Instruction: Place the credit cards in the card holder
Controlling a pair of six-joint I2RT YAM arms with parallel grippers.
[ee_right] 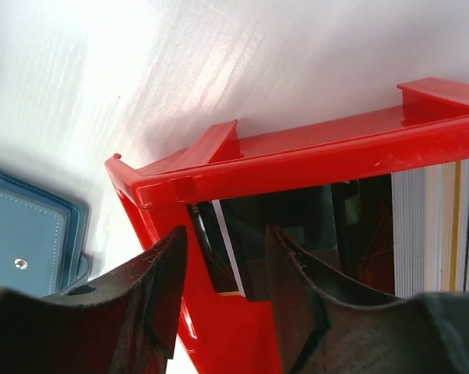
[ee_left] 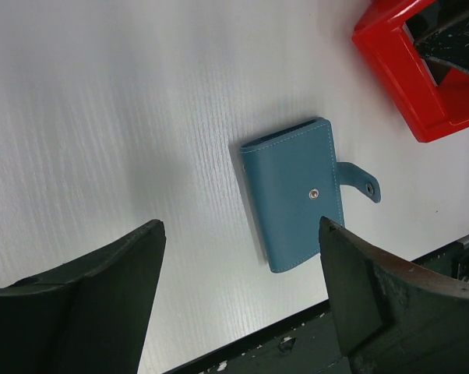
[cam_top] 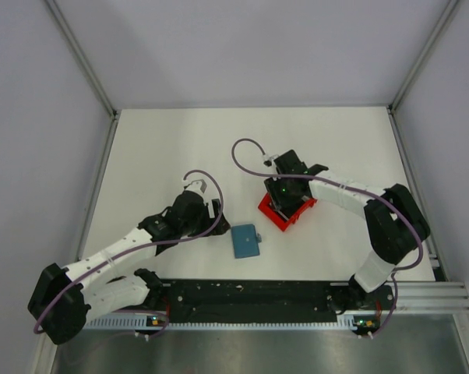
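The blue card holder lies flat on the table with its snap strap out to the right side. In the left wrist view the holder is just beyond the parted fingers of my left gripper, which holds nothing. A red rack has upright cards in it. My right gripper is over the rack's left end, open. Between its fingers, apart from both, stand a thin card with a white edge and dark ones beside it; whether the fingertips reach below their tops I cannot tell.
More cards with white and tan edges stand at the rack's right end. The holder lies to the rack's left. Free white table stretches behind the left arm. A dark bar runs along the front edge.
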